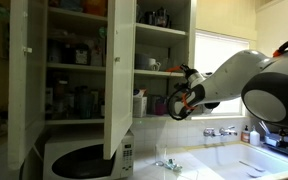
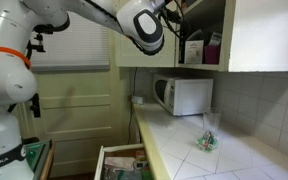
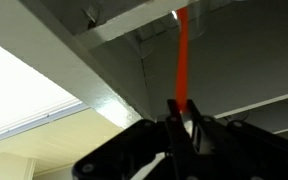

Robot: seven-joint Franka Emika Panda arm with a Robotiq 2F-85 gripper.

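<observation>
A long, flat orange-red object (image 3: 183, 62) stretches away from my gripper in the wrist view, its near end between the fingers. The fingers are shut on it, though the dark fingers partly hide the grip. In exterior view 1 the same orange-red object (image 1: 173, 70) shows small at the right end of the middle cabinet shelf (image 1: 149, 73), with my gripper (image 1: 187, 71) beside the cabinet's edge. Exterior view 2 has the arm raised at the cabinet opening; the object cannot be made out there.
Open cabinet doors (image 1: 120, 75) stand left of the arm. Mugs, jars and a pink container (image 1: 139, 105) fill the shelves. Below are a white microwave (image 1: 89, 155), a counter (image 2: 174, 140) with a clear bag (image 2: 208, 135), and a sink (image 1: 234, 160) under the window.
</observation>
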